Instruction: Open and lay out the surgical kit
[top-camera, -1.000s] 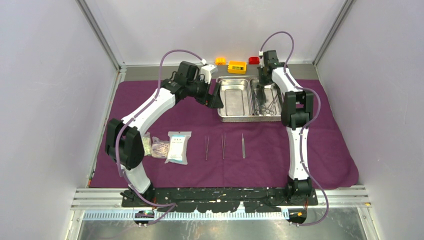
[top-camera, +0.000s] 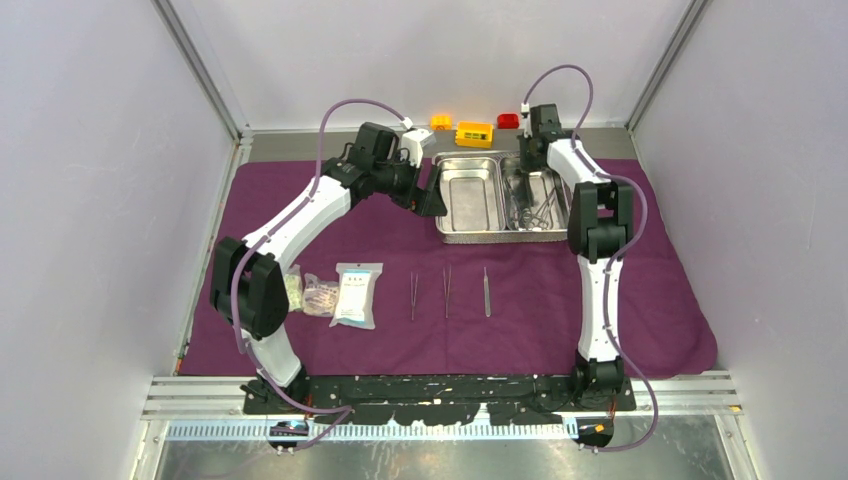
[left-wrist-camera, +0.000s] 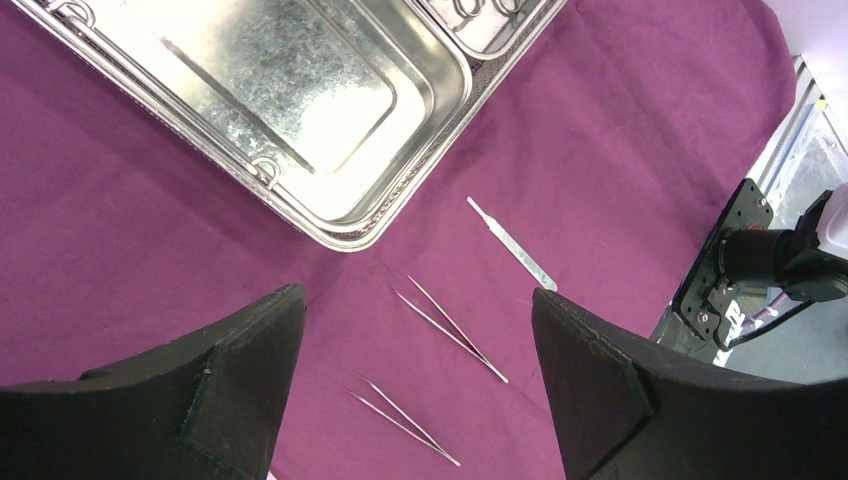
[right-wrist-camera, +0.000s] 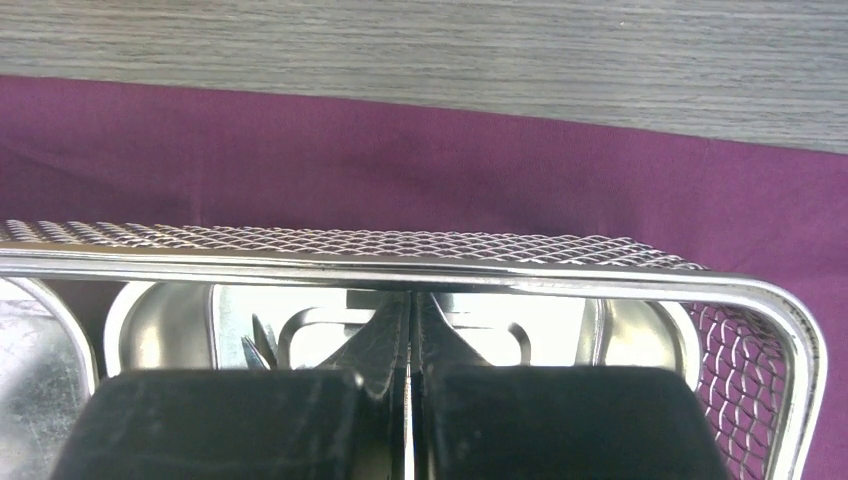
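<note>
A wire mesh basket (right-wrist-camera: 400, 272) stands at the back of the purple cloth. It holds an empty steel tray (top-camera: 470, 192) on its left and a second tray (right-wrist-camera: 650, 338) with scissor-like instruments on its right. My right gripper is shut at the back end of the right tray, with nothing between its fingers; the tray's rim lies outside them. In the left wrist view my left gripper stands wide open and empty, near the basket's left side. Two tweezers (left-wrist-camera: 450, 330) and a scalpel handle (left-wrist-camera: 515, 245) lie on the cloth.
Bagged supplies, including a white packet (top-camera: 355, 296), lie on the left of the cloth. Yellow bins (top-camera: 474, 135) and a red bin (top-camera: 508, 121) stand behind the basket. Bare cloth stretches left of the basket and at the front right.
The right arm has shifted slightly to the right, its gripper still shut. The left arm is still.
</note>
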